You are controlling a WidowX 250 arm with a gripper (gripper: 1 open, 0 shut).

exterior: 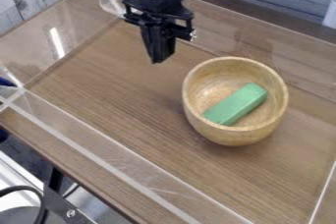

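My black gripper (163, 51) hangs over the back middle of the wooden tray, its fingers close together with nothing visible between them. A round tan bowl (202, 78) stands to the right, below and right of the gripper, with a green block (238, 104) lying diagonally inside it.
The wooden floor (105, 120) is clear in the middle and front. Clear plastic strips run along the left side, and a black cable (38, 198) lies at the lower left. The back edge is at the top.
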